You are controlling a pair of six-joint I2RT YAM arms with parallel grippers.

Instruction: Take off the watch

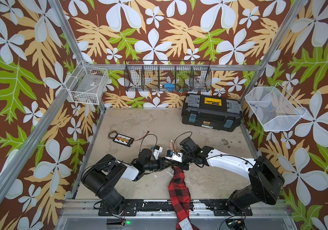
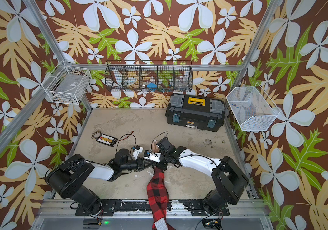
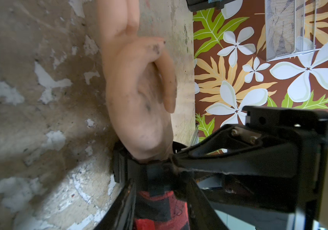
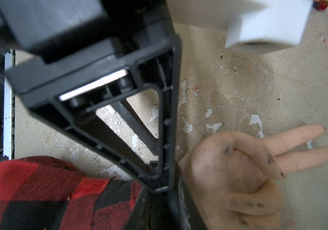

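Observation:
A flesh-coloured hand (image 3: 137, 99) lies on the table, its plaid red-and-black sleeve (image 1: 178, 184) running to the front edge. A black watch crosses the wrist in the left wrist view; it is hard to separate there from the black fingers. My left gripper is open, its fingers on either side of the wrist from the left. From the other side comes my right gripper, part open, its fingers apart with the watch between them. One of the left gripper's fingers (image 4: 166, 126) crosses in front of the right wrist camera, its tip at the cuff.
A labelled battery pack (image 1: 123, 139) with wires lies at the left. Behind stands a black toolbox (image 1: 211, 112). Wire baskets hang on the left, back and right walls. The table is otherwise clear behind the hand.

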